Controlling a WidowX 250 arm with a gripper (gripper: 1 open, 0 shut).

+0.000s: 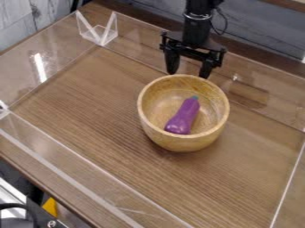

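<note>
A cream bowl (158, 92) sits in the middle of the wooden table (84, 116), with a purple eggplant (184, 117) lying inside it. Just behind the bowl, at the top of the view, my black gripper (192, 55) stands open, its two dark fingers spread apart low over the table. Nothing shows between them.
A clear wire or plastic holder (102, 28) stands at the back left. The left and front of the table are clear. Black cables or parts (24, 214) lie at the bottom left corner. The table's back edge runs behind the gripper.
</note>
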